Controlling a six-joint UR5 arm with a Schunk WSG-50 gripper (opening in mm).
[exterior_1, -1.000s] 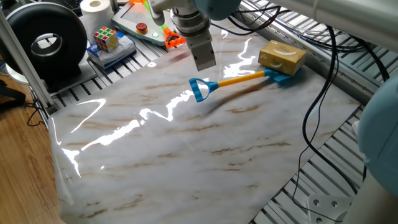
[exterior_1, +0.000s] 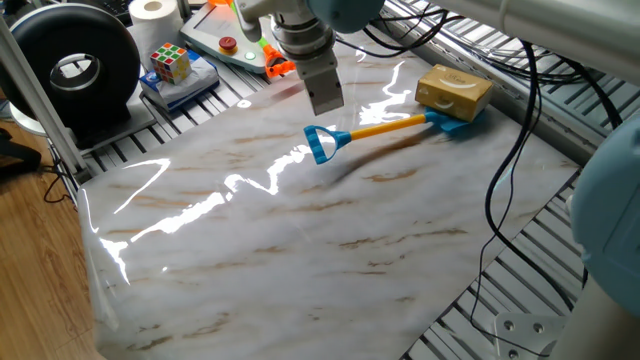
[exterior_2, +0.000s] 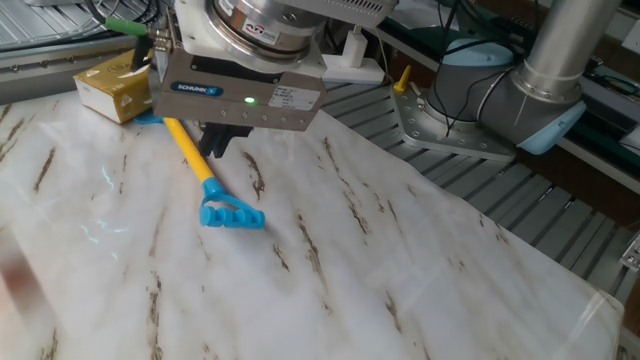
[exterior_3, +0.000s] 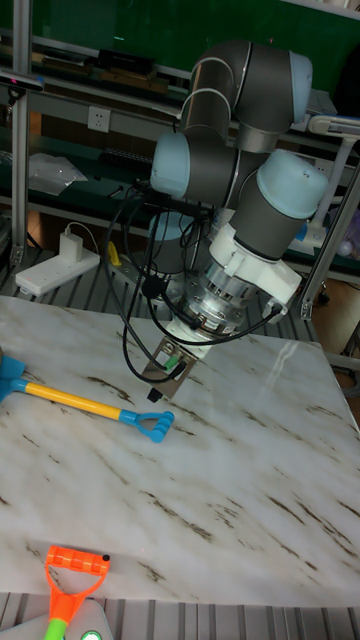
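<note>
A toy shovel with a yellow shaft (exterior_1: 390, 127) and a blue handle (exterior_2: 232, 216) lies on the marbled sheet (exterior_1: 270, 270). Its blue blade (exterior_1: 458, 122) is at the far end, partly hidden by a yellow box (exterior_1: 454, 93). My gripper (exterior_2: 222, 152) hangs above the sheet near the shovel's handle, apart from it as far as I can see. The short black fingers (exterior_3: 154, 396) look close together, and nothing shows between them. In exterior view 1 the grey gripper body (exterior_1: 323, 90) hides the fingertips.
An orange-handled toy (exterior_3: 78, 565) lies off the sheet's edge. Beside the sheet stand a Rubik's cube (exterior_1: 170, 62) on a blue-white pack (exterior_1: 180, 85), a paper roll (exterior_1: 157, 22) and a black ring-shaped object (exterior_1: 75, 68). Cables (exterior_1: 515, 150) hang at the right. Most of the sheet is clear.
The gripper has shifted very slightly to the left in exterior view 1, and the arm's blue joint at the right has edged left. The shovel and box have stayed put.
</note>
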